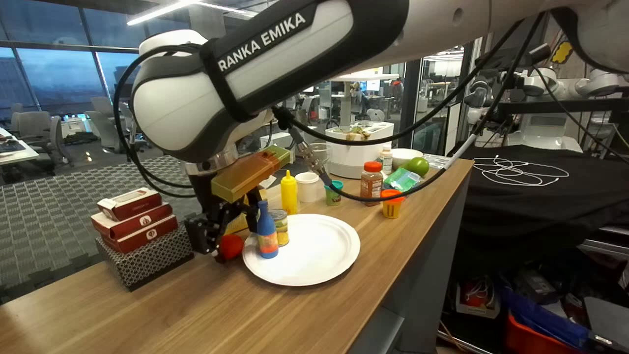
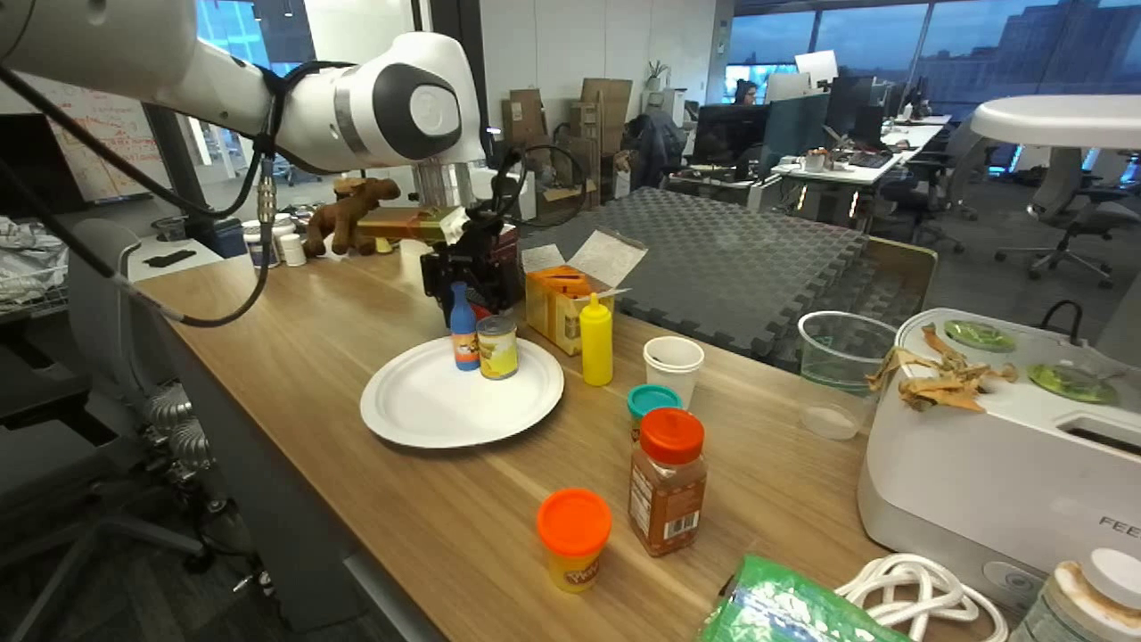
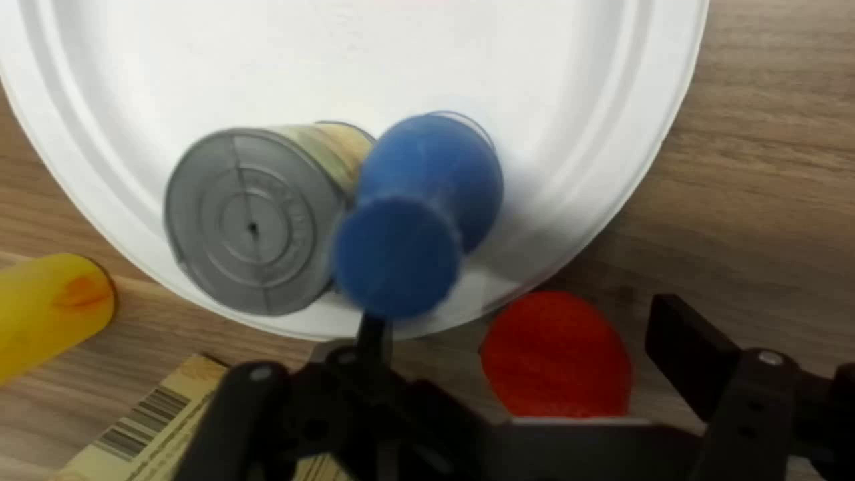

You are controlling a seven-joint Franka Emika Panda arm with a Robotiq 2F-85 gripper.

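Note:
My gripper stands open, low over the table, with the red ball-like object (image 3: 557,357) between its spread fingers, nearer the camera's bottom edge. In exterior view 1 that red object (image 1: 231,247) rests on the wood just left of the white plate (image 1: 321,253), partly hidden by a finger. On the plate a blue bottle (image 1: 267,233) stands upright beside a small can (image 1: 280,227). From above, the bottle's blue cap (image 3: 397,256) comes very close to the left finger; whether they touch cannot be told.
Behind the gripper is an open yellow box (image 2: 556,316), with a yellow squeeze bottle (image 2: 595,342) alongside. Stacked red boxes (image 1: 138,221) on a patterned box (image 1: 147,256) stand left of the gripper. The table front (image 1: 194,312) is clear.

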